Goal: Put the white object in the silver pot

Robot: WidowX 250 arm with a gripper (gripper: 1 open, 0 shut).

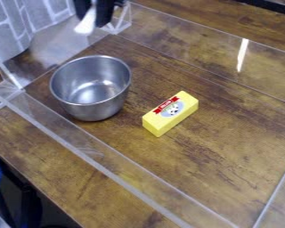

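At the top left of the camera view, my dark gripper (95, 18) is shut on a white object (86, 24), which hangs below the fingers and is blurred. Most of the gripper and the arm lie beyond the top edge of the view. The silver pot (69, 105) stands on the wooden table below and slightly left of them in the picture. Its inside looks empty. The white object appears behind the pot's far rim, apart from it.
A yellow box (171, 114) with a red and white label lies to the right of the pot. Clear plastic walls (109, 169) run along the table's sides. Bare wood (228, 142) spreads to the right.
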